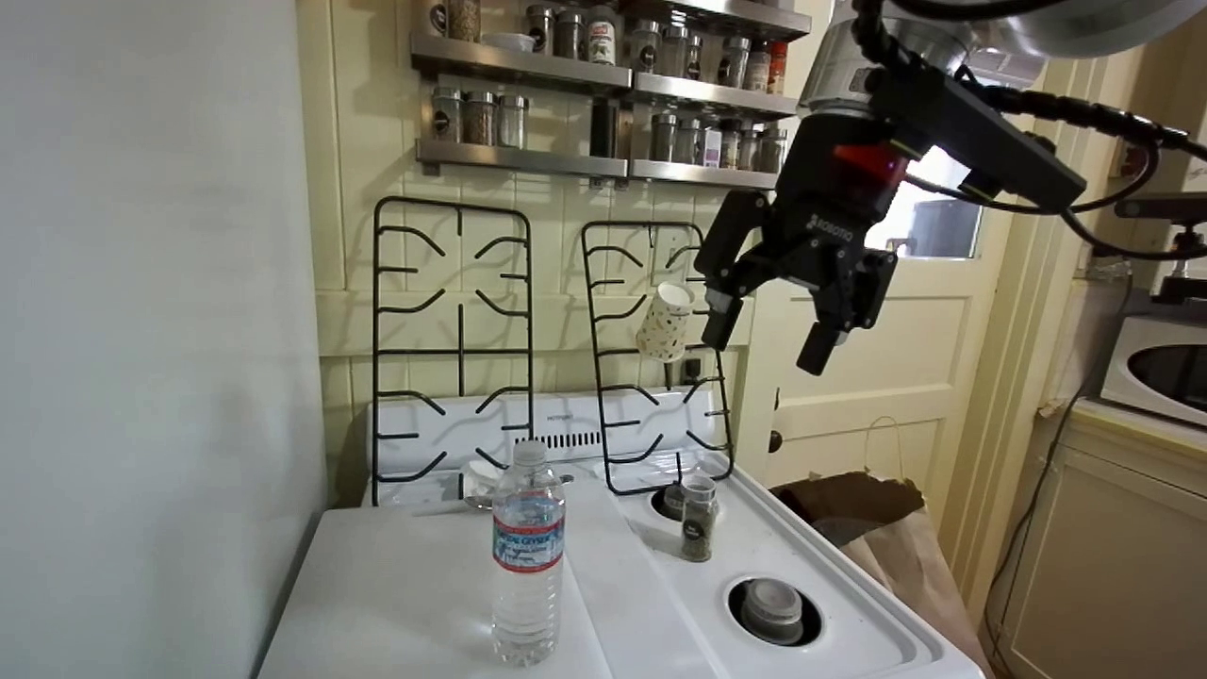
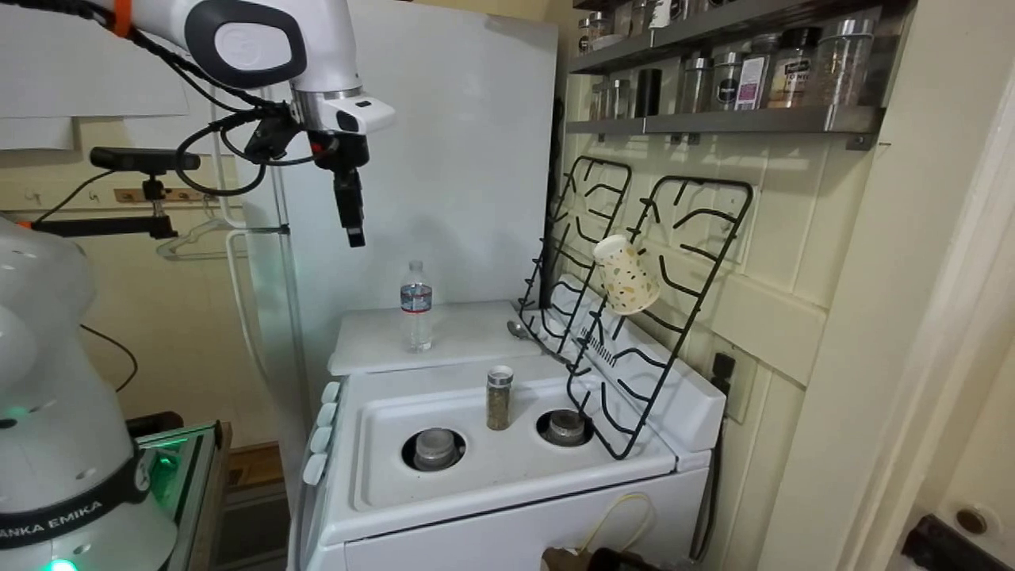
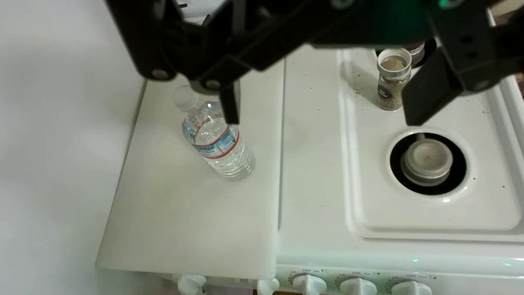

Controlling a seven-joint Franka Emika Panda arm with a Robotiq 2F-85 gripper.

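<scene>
High above the stove hangs my gripper (image 1: 769, 339), open with nothing between its fingers. A clear water bottle (image 1: 528, 566) with a red-and-blue label stands upright on the white board (image 2: 466, 330) at the stove's left side. Near the burners stands a small glass spice jar (image 2: 499, 400), also upright. A speckled cup (image 2: 626, 276) hangs tilted on one of the upright grates. In the wrist view the bottle (image 3: 218, 140) lies below my left finger, and the jar (image 3: 393, 81) shows beside the right one; both are well below the gripper.
Two black grates (image 1: 453, 351) lean against the back wall. Shelves (image 1: 520, 158) of spice jars are mounted above. A tall white surface (image 1: 158, 339) bounds the left side. Burners (image 3: 426, 162) stand bare on the stovetop, whose front middle is clear. A paper bag (image 1: 894, 543) stands at right.
</scene>
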